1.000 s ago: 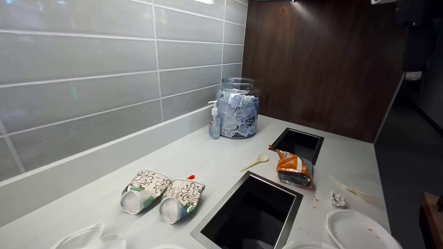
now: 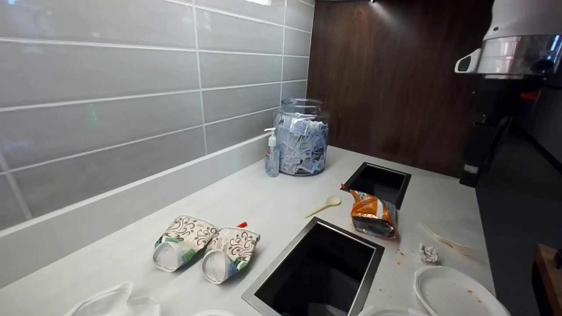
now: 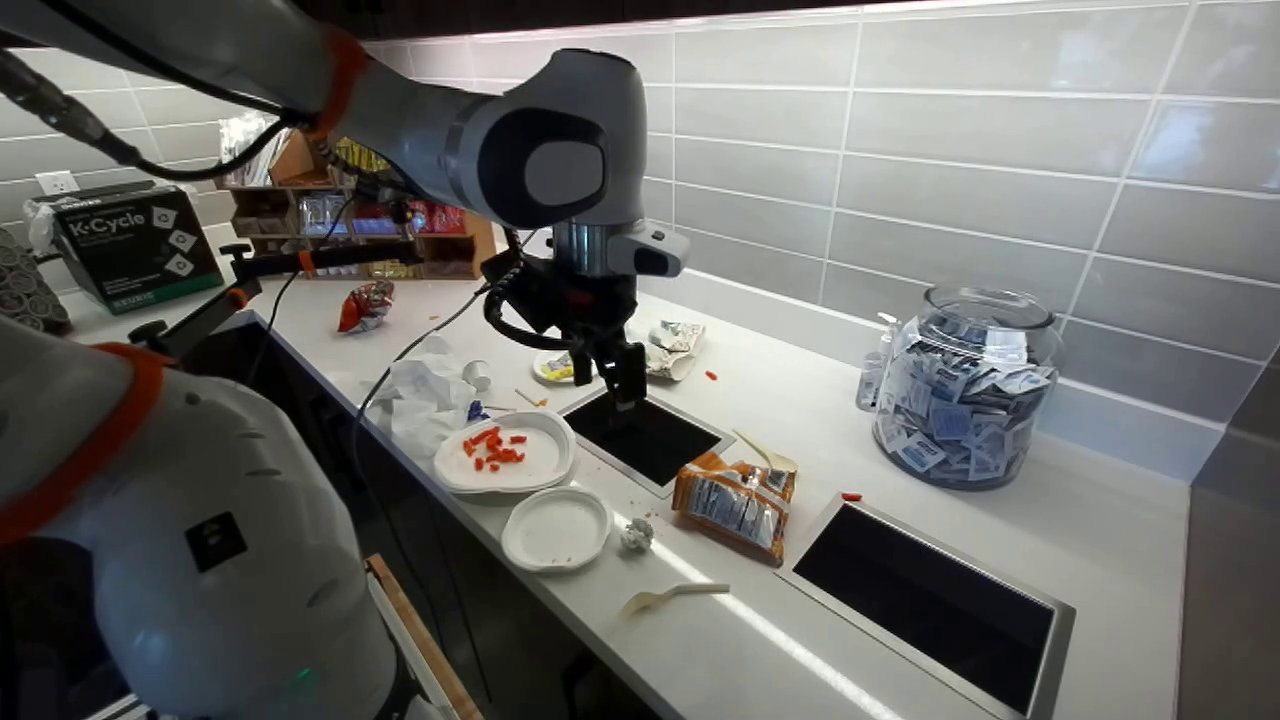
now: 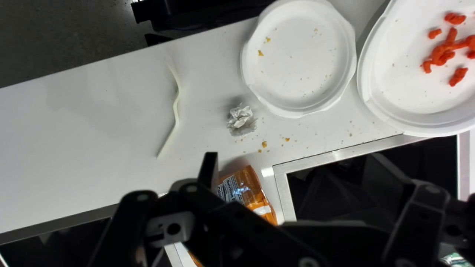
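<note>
My gripper is open in the wrist view, its fingers wide apart with nothing held between them. In exterior view 1 it hangs above the counter's right edge, pointing down. An orange snack bag (image 2: 372, 215) lies on the counter between two dark openings; the left finger partly covers it in the wrist view. Near the bag sits a crumpled white paper ball (image 4: 241, 120). A pale wooden utensil (image 4: 175, 111) lies beyond it. One white plate (image 4: 300, 58) holds only crumbs, while another plate (image 3: 542, 422) carries red-orange pieces.
Two patterned paper cups (image 2: 184, 237) lie on their sides. A glass jar (image 3: 969, 390) of packets and a pump bottle (image 2: 272, 158) stand by the tiled wall. A pale spoon (image 2: 324, 206) rests near the bag. Metal-framed openings (image 2: 321, 271) interrupt the counter.
My arm and gripper have come lower and farther left into exterior view 1, where they were mostly out of frame at upper right. Things on the counter have not moved.
</note>
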